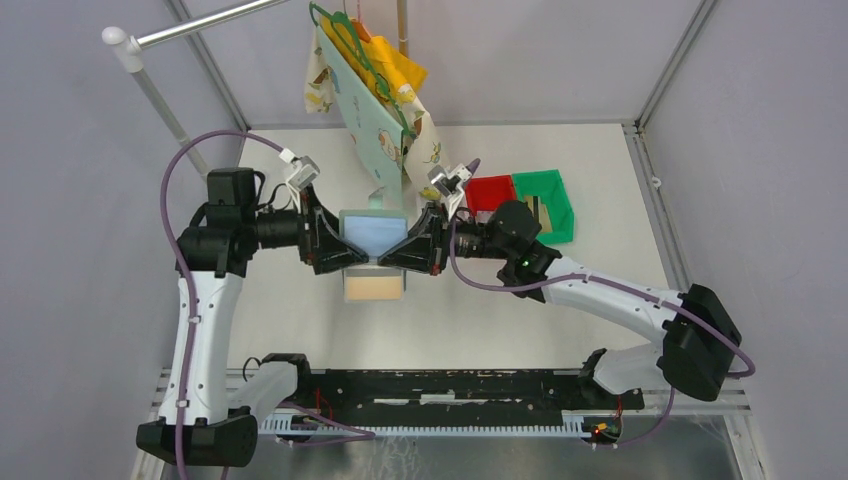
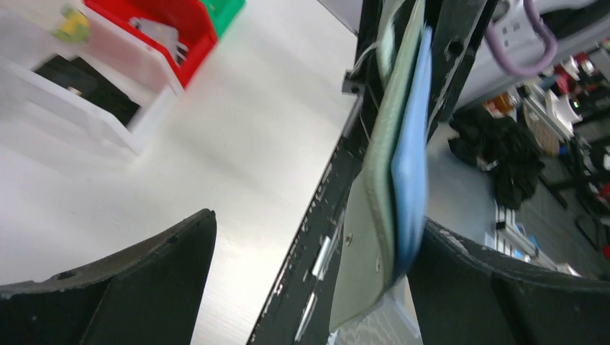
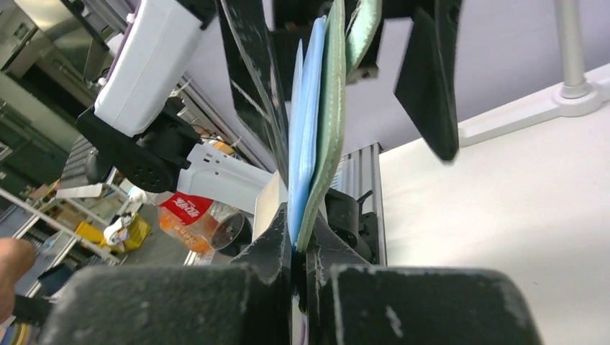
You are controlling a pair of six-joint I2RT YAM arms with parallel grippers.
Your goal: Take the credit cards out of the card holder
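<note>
The card holder (image 1: 374,230), light green with blue and beige layers, is held up between both grippers above the table's middle. In the right wrist view it stands edge-on (image 3: 329,129), pinched by my right gripper. My left gripper is open, its fingers either side of the holder, which sits near one finger in the left wrist view. Whether that finger touches it I cannot tell.
Red (image 1: 488,189) and green (image 1: 548,181) bins stand at the back right, a white box (image 2: 137,136) beside them. Cloths on hangers (image 1: 370,120) hang at the back. The table's front is clear.
</note>
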